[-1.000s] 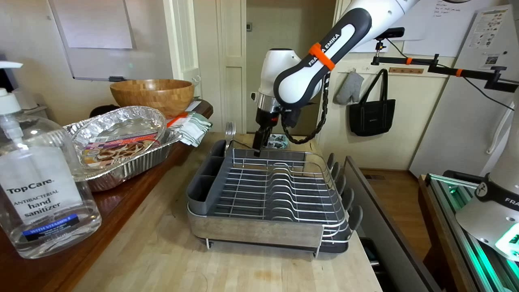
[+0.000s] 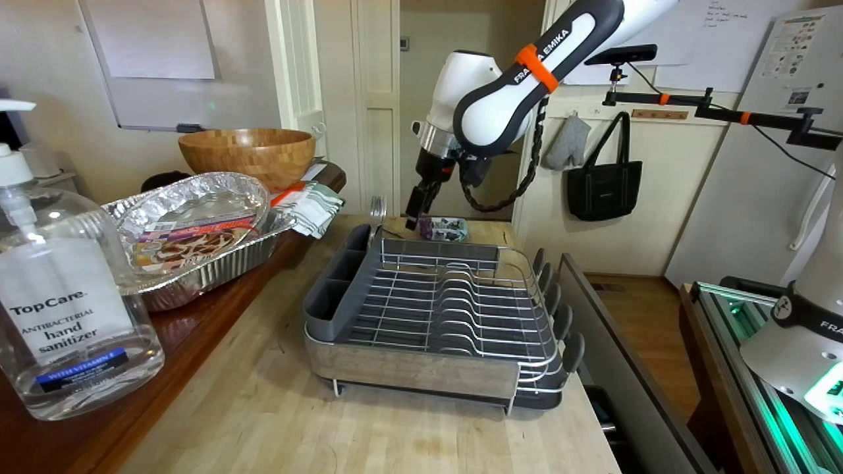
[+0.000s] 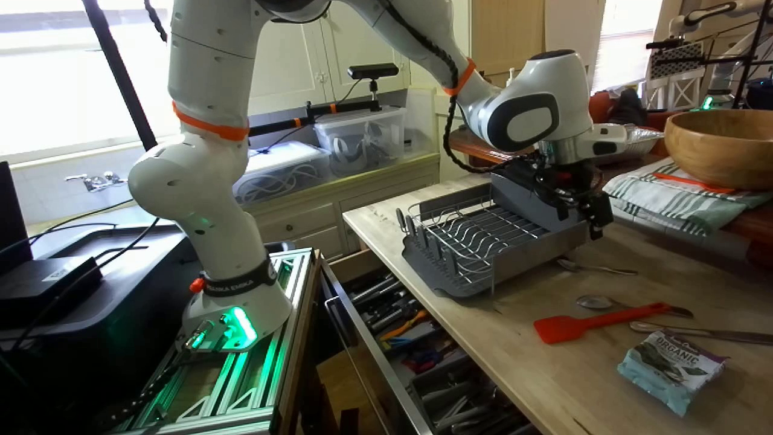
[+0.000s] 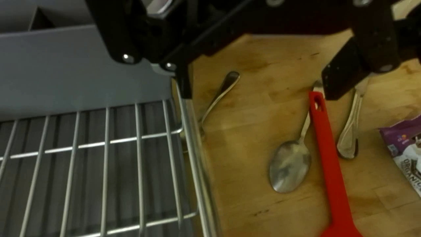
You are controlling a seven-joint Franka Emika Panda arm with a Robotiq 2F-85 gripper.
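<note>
My gripper stands open over the far end of the dish rack (image 2: 415,363), with nothing between its fingertips. In the wrist view its left finger overlaps the rack's edge, while the other is above the table near the red spatula's handle (image 4: 329,158). The grey utensil caddy (image 2: 340,272) runs along one side of the rack, and a fork (image 2: 377,209) stands tines up at its far end. A spoon (image 4: 290,166) lies on the table beside the spatula. Closer to the rack lies another utensil handle (image 4: 221,92), its other end hidden.
A knife-like utensil (image 3: 699,332) and a snack packet (image 3: 670,370) lie beyond the spatula. Along the table runs an open drawer (image 3: 442,377) full of utensils. A wooden bowl (image 2: 246,154), foil trays and a sanitizer bottle (image 2: 71,308) occupy the raised counter.
In exterior view 1 my gripper has moved up and slightly left, away from the rack's far edge. The rack and fork have shifted slightly. More of the packet shows.
</note>
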